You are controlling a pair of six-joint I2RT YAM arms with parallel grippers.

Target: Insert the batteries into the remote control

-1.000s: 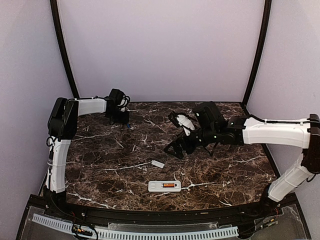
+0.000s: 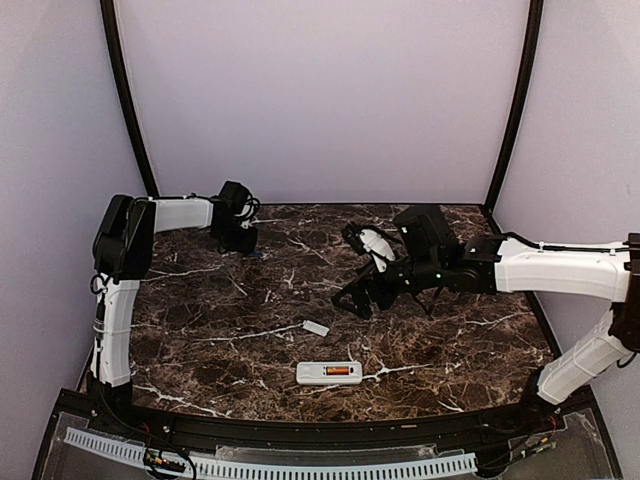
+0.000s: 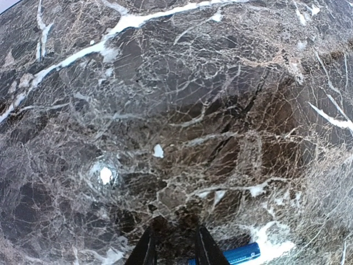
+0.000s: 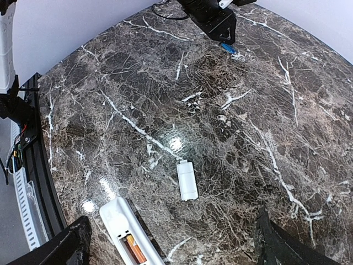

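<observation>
A blue battery (image 3: pixel 242 253) lies on the marble table at the far left. My left gripper is right over it, fingers a little apart. One battery end shows in the gap and the rest sticks out past the right finger (image 3: pixel 206 248); whether it is gripped cannot be told. The white remote (image 2: pixel 312 374) rests near the front edge, an orange battery (image 2: pixel 337 370) in its open compartment. Its small white cover (image 4: pixel 187 180) lies apart, behind it. Above the table, my right gripper is open and empty.
Marble table (image 2: pixel 220 310), bare but for the small white cover, stretches between the left gripper and the remote. A dark frame bar (image 2: pixel 260 432) runs along the front edge, and pale walls (image 2: pixel 320 100) close off the back and sides.
My left gripper has shifted slightly down. The blue battery has turned to lie more sideways. The right arm moved slightly right.
</observation>
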